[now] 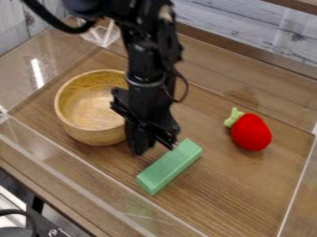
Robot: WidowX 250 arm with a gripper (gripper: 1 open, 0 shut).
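The black gripper (143,139) hangs over the middle of the table, shut, just right of a wooden bowl (84,104). A green rectangular block (170,167) lies on the table below and right of the gripper, apart from it. A red pepper-like object (251,131) with a green stem lies to the right.
The wooden table (247,194) has free room at the front right and at the back right. A white object shows at the top left corner, and dark cables or parts show at the bottom left edge.
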